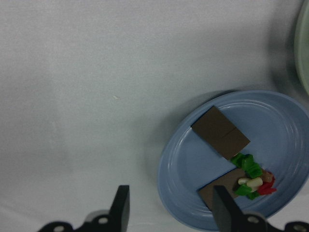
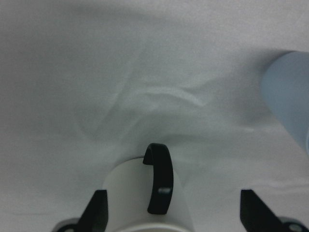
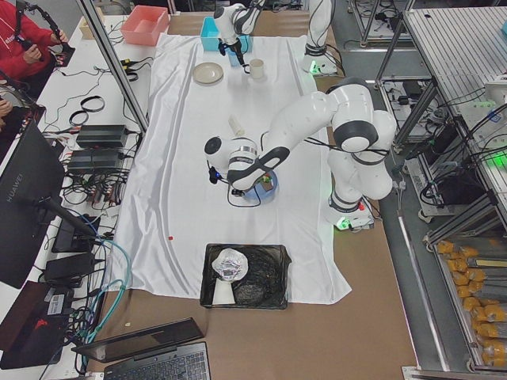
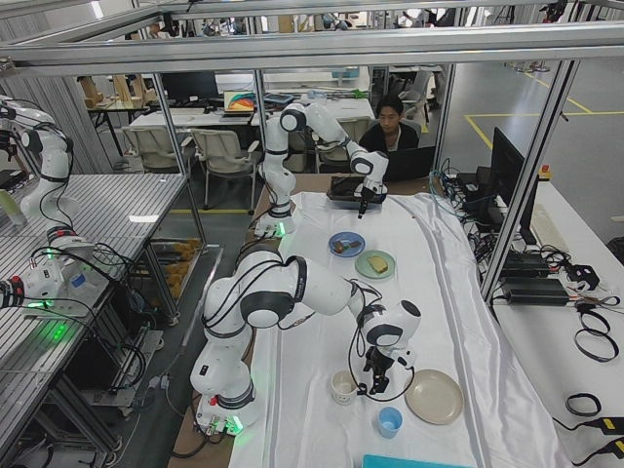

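Note:
My left gripper is open above the white cloth beside a blue plate [image 1: 188, 159], which holds two brown blocks [image 1: 219, 130] and a small pile of green, red and pale toy food pieces [image 1: 253, 174]. A green plate's rim [image 1: 301, 48] shows at the right edge. At the other end of the table, my right gripper stands open over a white cup [image 2: 125, 188] with a black handle [image 2: 161, 183]; a light blue cup [image 2: 285, 92] is to the side.
A black tray [image 3: 261, 285] holds a foil-covered item and a white piece. A beige plate [image 4: 434, 398] lies near the right gripper; a blue bin [image 3: 209, 32] is at that end. Much of the middle cloth is clear.

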